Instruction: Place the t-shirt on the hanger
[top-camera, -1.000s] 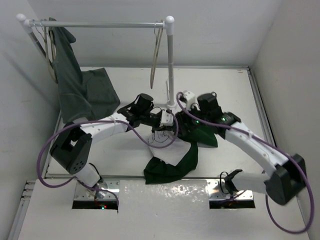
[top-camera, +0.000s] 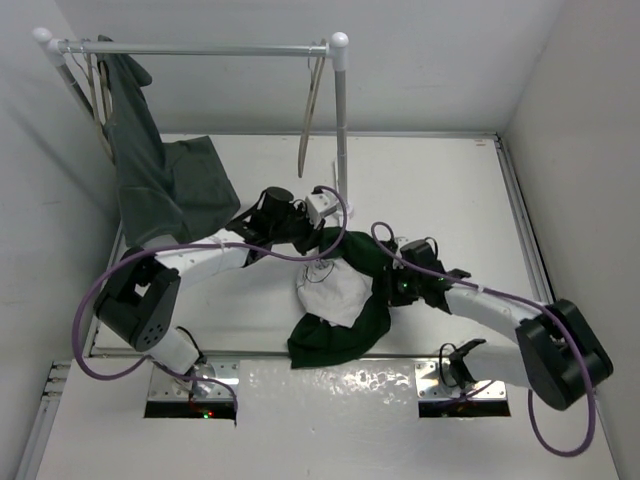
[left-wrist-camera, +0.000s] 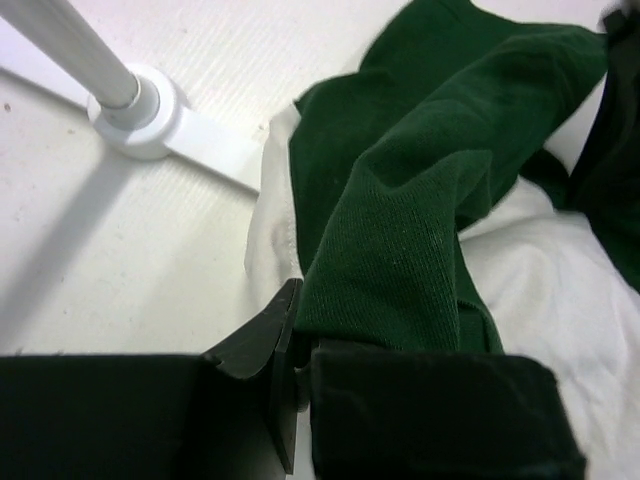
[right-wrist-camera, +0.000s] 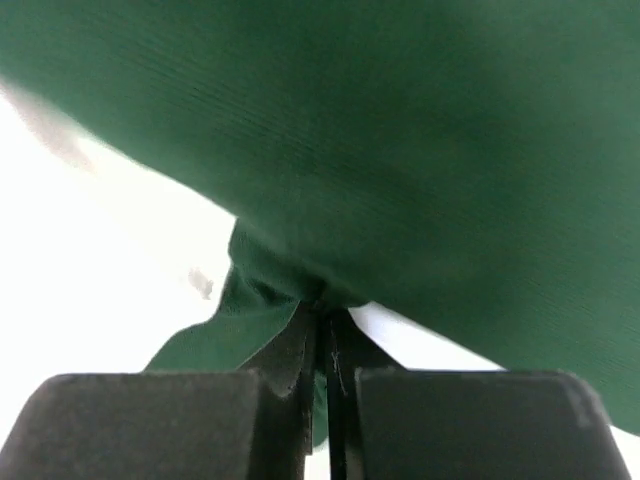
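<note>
The t shirt (top-camera: 332, 295), green with a white body, lies crumpled on the table between both arms. My left gripper (top-camera: 312, 232) is at its upper-left part; in the left wrist view it is shut on a fold of green cloth (left-wrist-camera: 390, 240) just above the fingertips. My right gripper (top-camera: 398, 288) is at the shirt's right side; in the blurred right wrist view it is shut on green cloth (right-wrist-camera: 400, 160). Hangers (top-camera: 310, 115) hang on the rail above.
A rack (top-camera: 200, 48) stands at the back, its post and base (left-wrist-camera: 135, 115) close to the shirt. A dark garment (top-camera: 150, 170) hangs at the left. Bare table (top-camera: 460, 190) lies at the back right.
My right arm has moved toward the front, down the shirt's right side, with the green cloth gathered inward. My left gripper has shifted slightly left and back.
</note>
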